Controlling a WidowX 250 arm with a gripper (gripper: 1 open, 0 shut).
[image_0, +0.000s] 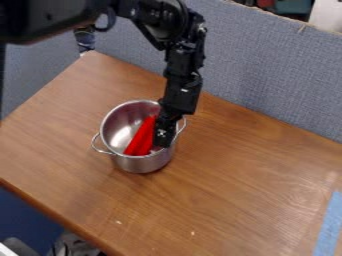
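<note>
A steel pot (118, 120) with two side handles stands left of the table's middle. Inside it lies a red elongated object (138, 140). My black gripper (162, 140) reaches down into the pot's right side, just right of the red object. Its fingertips are too dark and hidden to show whether they hold anything.
The wooden table (241, 190) is clear to the right and front of the pot, with a light blue strip (329, 222) at the right edge. A grey padded wall (267, 70) runs along the back.
</note>
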